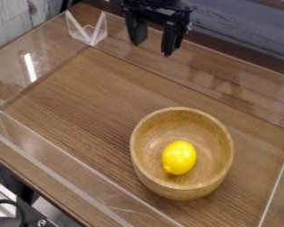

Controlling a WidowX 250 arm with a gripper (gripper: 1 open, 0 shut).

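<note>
A yellow egg-shaped object (179,157) sits inside a round tan bowl (151,137) in the lower middle of the wooden table. My black gripper (154,37) hangs at the top centre, well behind the bowl, with two dark fingers pointing down and apart, open. Nothing shows between them.
Clear acrylic pieces (88,28) stand at the upper left, left of the gripper. The wooden surface (74,106) is otherwise clear across the left and middle. A dark cable (7,202) runs at the lower left corner, off the table edge.
</note>
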